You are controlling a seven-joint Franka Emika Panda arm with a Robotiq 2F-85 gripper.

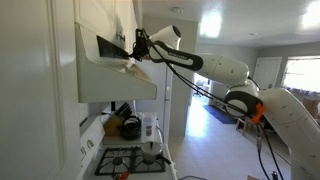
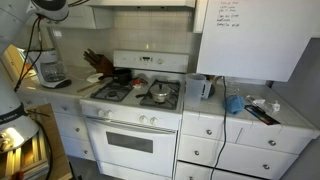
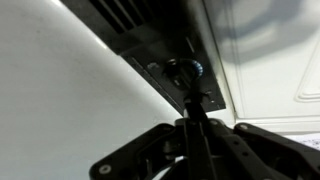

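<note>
A white range hood juts from the wall, with a dark panel on its front. My gripper is raised close to that panel. In the wrist view a round dark knob sits on the black panel, beside a vent grille. The gripper's fingers are shut and point at the knob, with nothing visible between them. Their tips overlap the knob's lower edge in that view; whether they touch it I cannot tell.
Below stands a white stove with a pot on its cooktop. A black kettle and a knife block stand near it. White cabinet doors lie close beside the hood.
</note>
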